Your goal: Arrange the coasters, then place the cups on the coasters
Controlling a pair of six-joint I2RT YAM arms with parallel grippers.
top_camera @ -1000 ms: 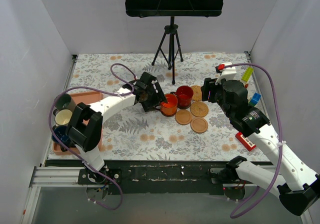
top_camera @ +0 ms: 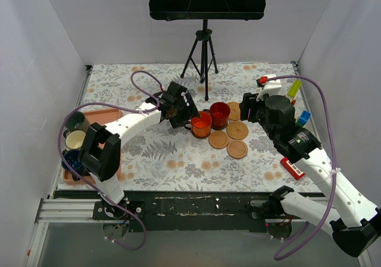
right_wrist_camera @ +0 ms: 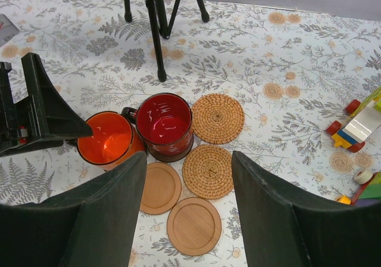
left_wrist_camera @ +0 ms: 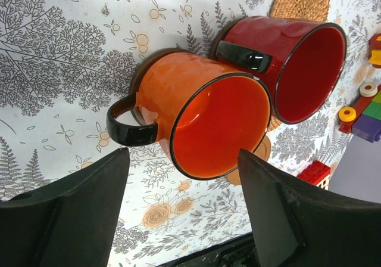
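Observation:
An orange cup with a black rim stands upright, its black handle toward my left gripper. A brown disc edge shows around its base. My left gripper's fingers are spread, with nothing held between them, just above and left of the cup. Right against the orange cup is a dark red cup, also on a brown disc. Two plain coasters and two woven coasters lie to the right. My right gripper is open and empty above the coasters.
A black stand rises at the back, one leg behind the cups. An orange tray holding several cups is at the left. Toy blocks lie along the right edge. The front middle of the table is free.
The left gripper has shifted very slightly near the orange cup's handle side. Both cups, the coasters and the right arm look unmoved.

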